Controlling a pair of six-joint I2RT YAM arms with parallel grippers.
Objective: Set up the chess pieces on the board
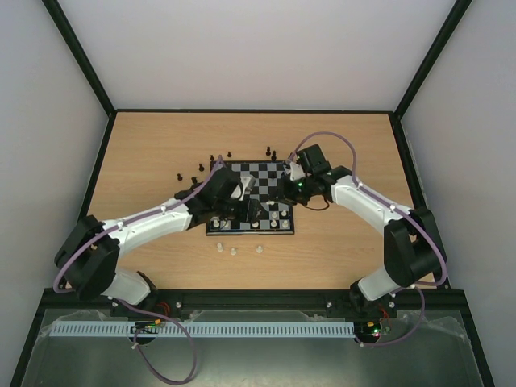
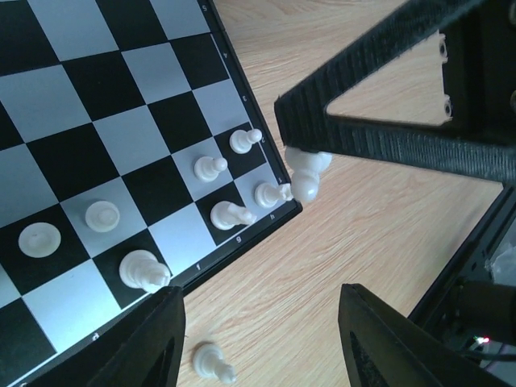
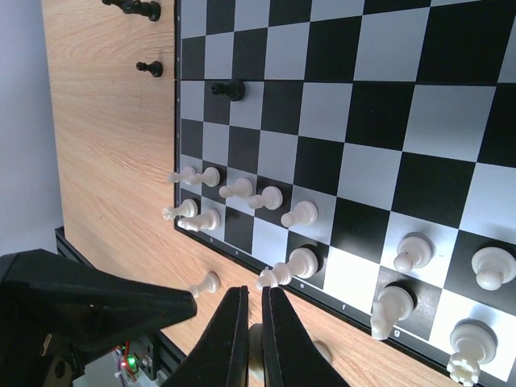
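Observation:
The chessboard [image 1: 254,173] lies mid-table with white pieces on its near rows. My left gripper hangs low over it, fingers apart with nothing between them. My right gripper is at the board's right side, shut on a white piece, mostly hidden behind the fingers in its own view. In the left wrist view that white piece [image 2: 306,173] hangs below the right gripper's dark fingers. A black piece [image 3: 230,90] stands on the board.
Several black pieces [image 1: 268,151] stand behind and left of the board. A few white pieces [image 1: 260,249] stand on the table in front of it. The two arms are close together over the board; the table's outer areas are clear.

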